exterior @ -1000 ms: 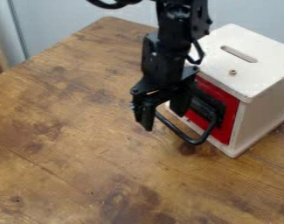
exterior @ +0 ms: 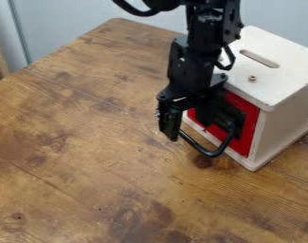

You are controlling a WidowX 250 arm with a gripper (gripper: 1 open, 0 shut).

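A black robot arm comes down from the top, its gripper (exterior: 187, 114) low in front of a white wooden box (exterior: 273, 76) with a red front panel (exterior: 244, 126). The gripper is open, its fingers close to the red front; the arm hides much of that panel. A dark bar or hose curves below the gripper across the panel's lower part. Whether the fingers touch the box is unclear.
The wooden table (exterior: 81, 161) is bare to the left and in front of the box. The box has a slot in its top. A pale wall stands behind the table.
Over the last second the gripper has moved slightly to the right, toward the box's red front. The box appears unmoved.
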